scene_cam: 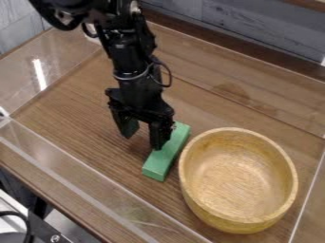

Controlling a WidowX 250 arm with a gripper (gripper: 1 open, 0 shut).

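Observation:
My black gripper (143,127) is low over the wooden table, its fingers open, just left of a green block (165,157). The block lies flat at a slant, with its upper end close to the right finger; whether they touch I cannot tell. A round light wooden bowl (238,180) sits to the right of the block.
The wooden table (70,123) is clear to the left of the arm and behind the bowl. A grey panelled wall (241,28) runs along the back.

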